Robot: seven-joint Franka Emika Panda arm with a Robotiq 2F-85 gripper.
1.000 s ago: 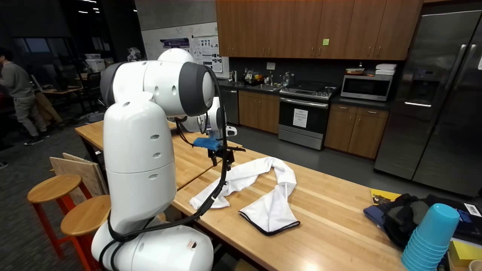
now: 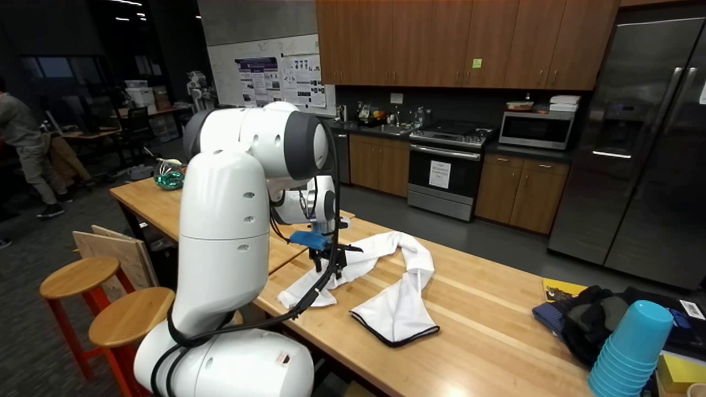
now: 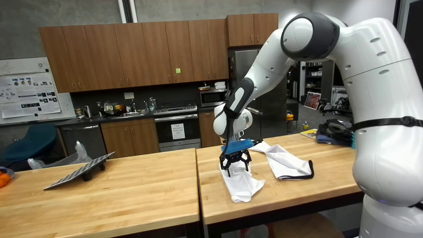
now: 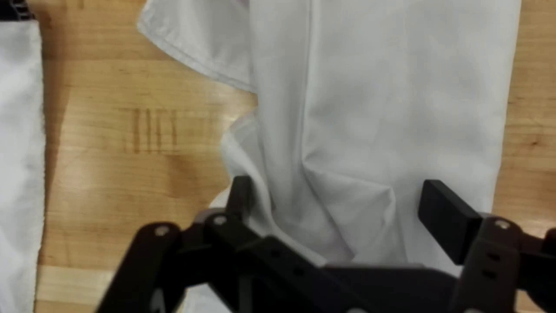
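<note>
A white cloth (image 2: 404, 311) with a black hem at one end lies bent in an arch on the wooden table (image 2: 490, 298). Over its plain, left-hand leg hangs my gripper (image 3: 238, 170), pointing down and open. In the wrist view the gripper has its dark fingers (image 4: 448, 219) spread wide, with creased white cloth (image 4: 359, 156) seen between and beneath them. Whether the fingertips touch the cloth I cannot tell. The black-hemmed part (image 3: 291, 166) rests flat, apart from the gripper.
Stacked blue cups (image 2: 629, 350) and dark clothing (image 2: 589, 317) occupy the table's right end. A second table (image 3: 131, 190) adjoins on the left, with a tilted grey panel (image 3: 81, 172) on it. Bare wood surrounds the cloth.
My gripper has come down and slightly to the right in exterior view 1, closer to the cloth. The cloth looks unmoved.
</note>
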